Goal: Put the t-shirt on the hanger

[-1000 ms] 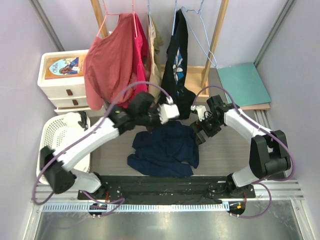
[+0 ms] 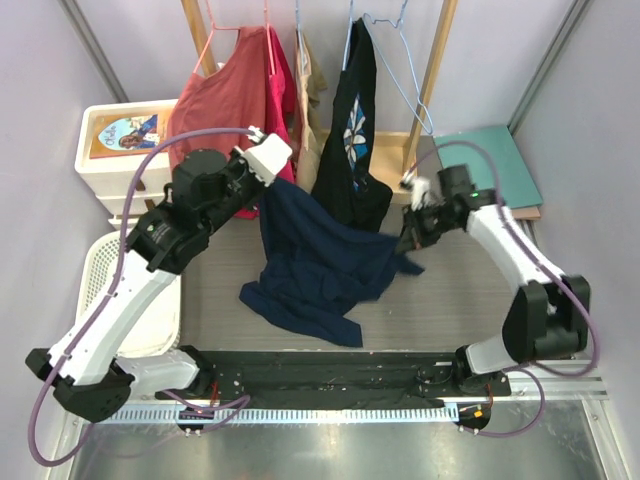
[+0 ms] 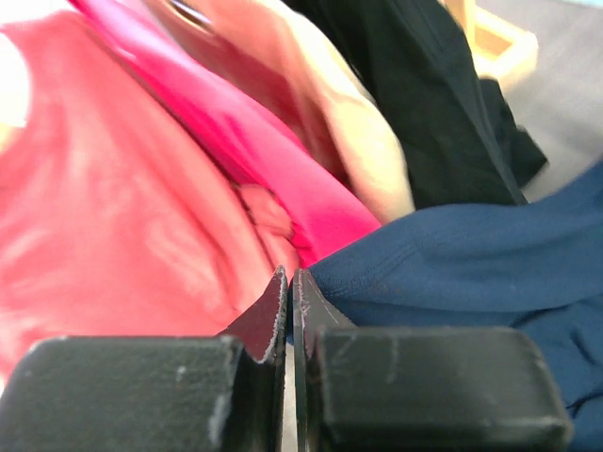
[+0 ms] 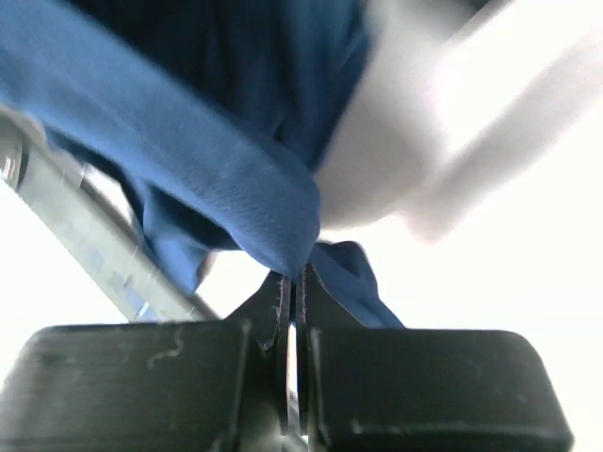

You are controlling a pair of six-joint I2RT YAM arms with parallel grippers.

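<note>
A navy T-shirt [image 2: 310,270] is stretched between both grippers, its lower part on the grey floor. My left gripper [image 2: 258,192] is raised in front of the red shirts; in the left wrist view its fingertips [image 3: 300,279] are shut on a thin edge of the navy cloth [image 3: 471,264]. At the right, blurred in the top view, my right gripper [image 2: 405,240] is shut on another fold of the T-shirt, which shows at its fingertips in the right wrist view [image 4: 292,282]. An empty blue hanger [image 2: 410,75] hangs at the right of the rack.
Red, pink, beige and black garments hang on the wooden rack [image 2: 440,40]. A white drawer unit [image 2: 110,170] and white basket [image 2: 100,280] stand at the left; teal boards [image 2: 490,165] lie at the back right.
My left gripper has moved up and leftward, lifting the navy cloth. My right gripper has moved slightly right, drawing the cloth's right part with it.
</note>
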